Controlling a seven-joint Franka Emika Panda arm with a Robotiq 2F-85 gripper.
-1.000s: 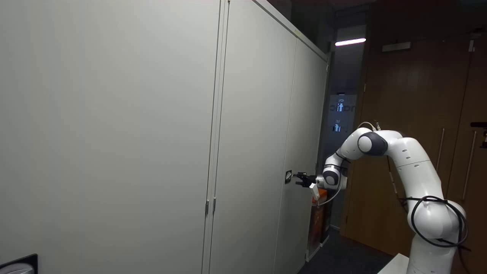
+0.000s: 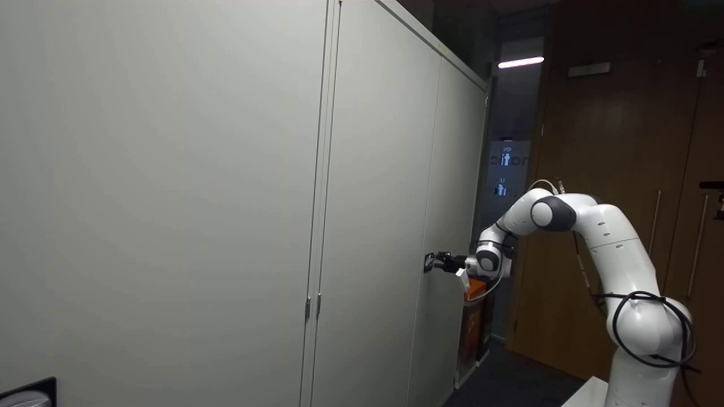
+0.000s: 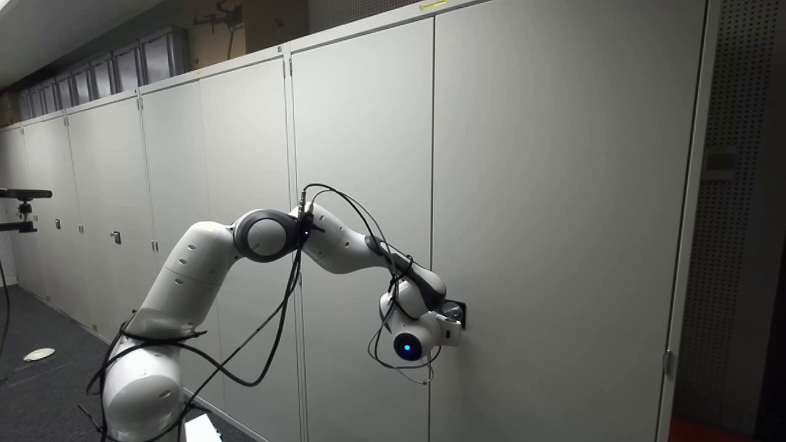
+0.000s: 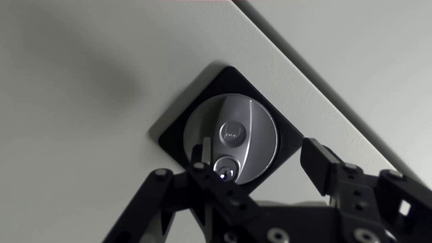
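Observation:
In the wrist view, a round silver knob handle with a raised central grip and a keyhole sits in a black square plate on the cabinet door. My gripper is partly open over it, fingers apart. One finger overlaps the knob's left side, beside the raised grip; the other is past the plate's right corner. Contact with the knob cannot be told. In exterior view 1 the gripper reaches the handle plate. In exterior view 2 the wrist hides the fingers.
A narrow seam runs beside the handle, between two closed doors. More grey cabinets continue to the left in exterior view 2. An orange box stands past the cabinet's end. Cables hang loosely along the arm.
The gripper has moved left, closer to the cabinet door, and its fingers now reach the handle where a small gap showed before. The doors look unchanged.

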